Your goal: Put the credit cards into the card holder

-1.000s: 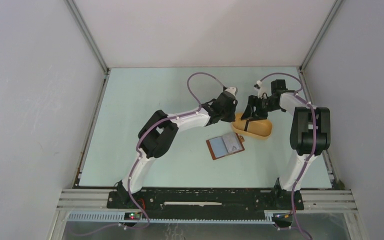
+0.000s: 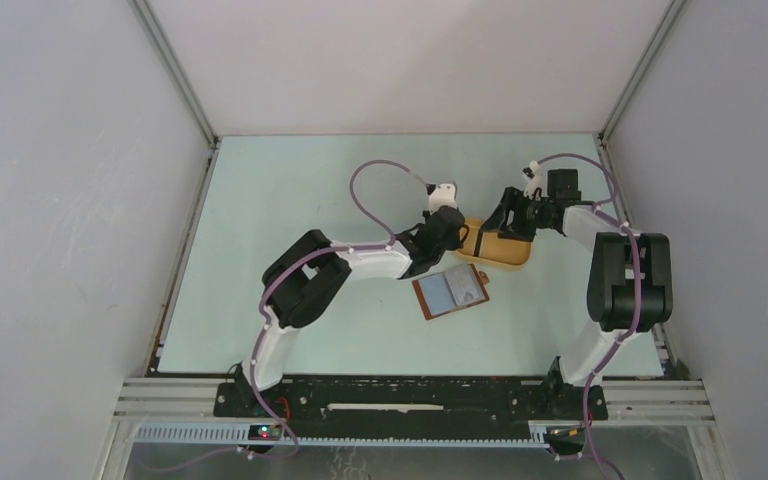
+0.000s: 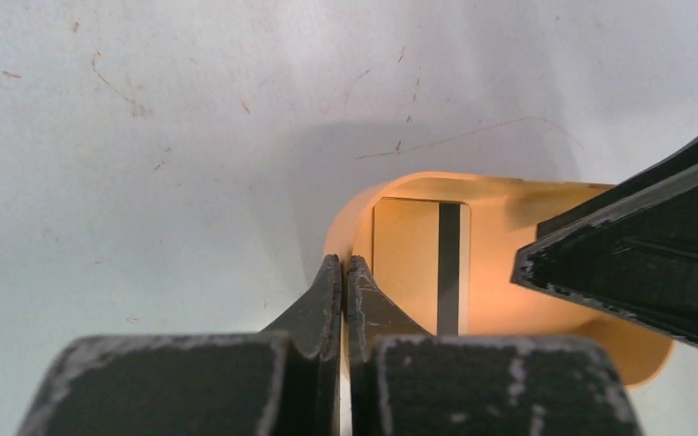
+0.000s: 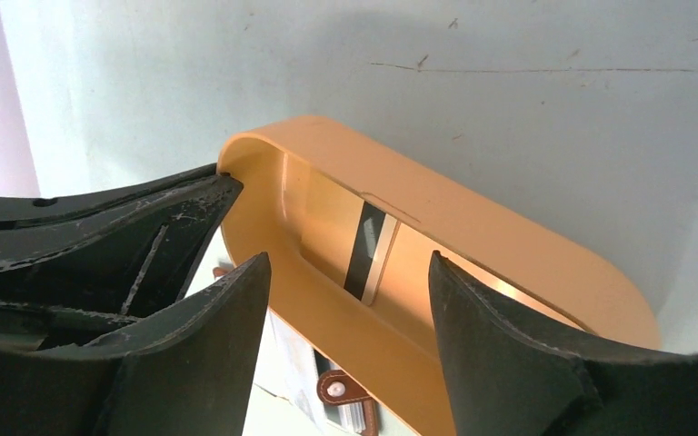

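A single card with a black stripe (image 3: 449, 263) lies flat in the orange tray (image 3: 636, 359); its tan face nearly matches the tray floor. My left gripper is shut on the thin wall at the tray's left end. Over the tray, my right gripper stands open, its fingers apart with the striped card (image 4: 363, 250) visible below and beyond them, nothing gripped. The brown card holder (image 2: 450, 290) lies opened flat in front of the tray, showing pale pockets; its snap strap (image 4: 341, 389) shows in the right wrist view.
Both arms meet closely above the tray, the right gripper's fingers near the left gripper. The pale table (image 2: 260, 250) is bare to the left and along the back. A wall (image 2: 720, 120) stands beyond the table's right edge.
The left gripper has moved left and slightly toward the front, and the tray has shifted left with it. The right gripper has drifted slightly right. The card holder has stayed put.
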